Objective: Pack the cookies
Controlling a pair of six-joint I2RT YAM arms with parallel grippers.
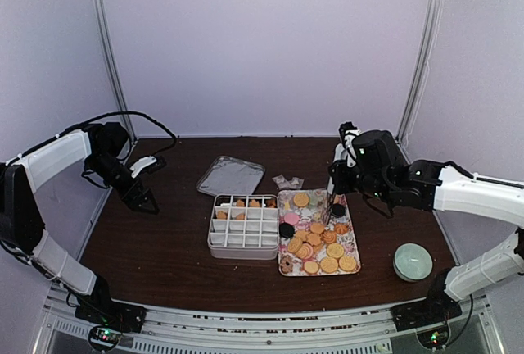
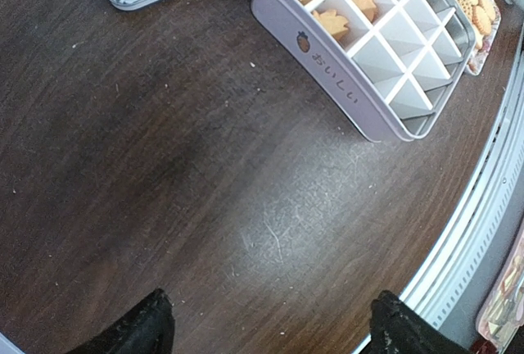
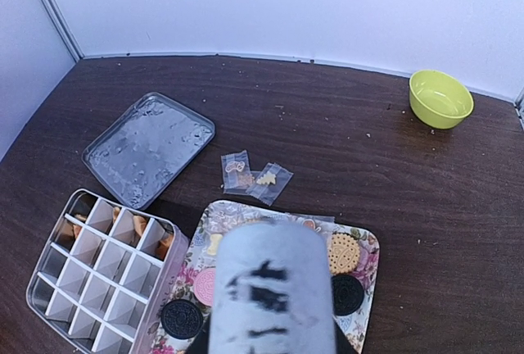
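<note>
My right gripper (image 1: 337, 182) is over the upper right of the floral tray (image 1: 284, 203), shut on a white tool with dark marks (image 3: 270, 288). The tool's slim metal end (image 1: 328, 210) points down at the tray like tongs; whether a cookie is in it cannot be made out. Round, pink and dark cookies lie on the tray, such as a black one (image 3: 181, 319) and a pale round one (image 3: 343, 253). Left of it stands the divided box (image 2: 327, 88), star-shaped cookies (image 2: 332, 24) in some compartments and others empty. My left gripper is open, far from the box.
A silvery lid (image 3: 149, 149) lies behind the box, with small packets (image 3: 255, 178) to its right. At the front right is a pale green bowl (image 1: 413, 262); a yellow bowl (image 3: 440, 98) sits at the back. The table's left side is bare.
</note>
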